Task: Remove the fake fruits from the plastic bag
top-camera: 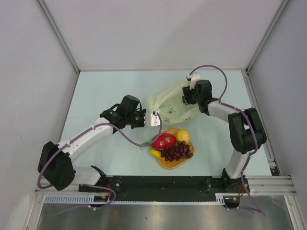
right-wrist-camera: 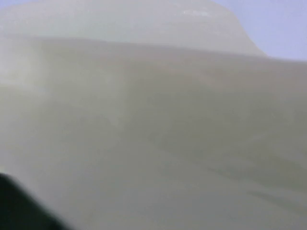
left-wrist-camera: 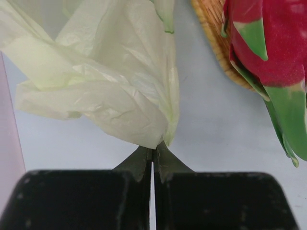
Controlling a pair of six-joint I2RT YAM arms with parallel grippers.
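Note:
A pale translucent plastic bag (top-camera: 168, 108) lies at the back centre. My left gripper is shut on the edge of the bag, whose crumpled film fills much of the left wrist view. My right gripper (top-camera: 189, 96) is at the bag's right end, over its opening, with a small dark red shape beside it, mostly hidden. In the right wrist view the blurred bag (right-wrist-camera: 144, 120) fills the frame; only a dark edge of the gripper shows, so its fingers' state is unclear.
A wicker basket (top-camera: 172, 163) at the front centre holds a red dragon fruit (top-camera: 164, 141), a yellow round fruit (top-camera: 183, 135), a banana (top-camera: 156, 154) and dark grapes (top-camera: 175, 152). The table is clear at the left back and right front.

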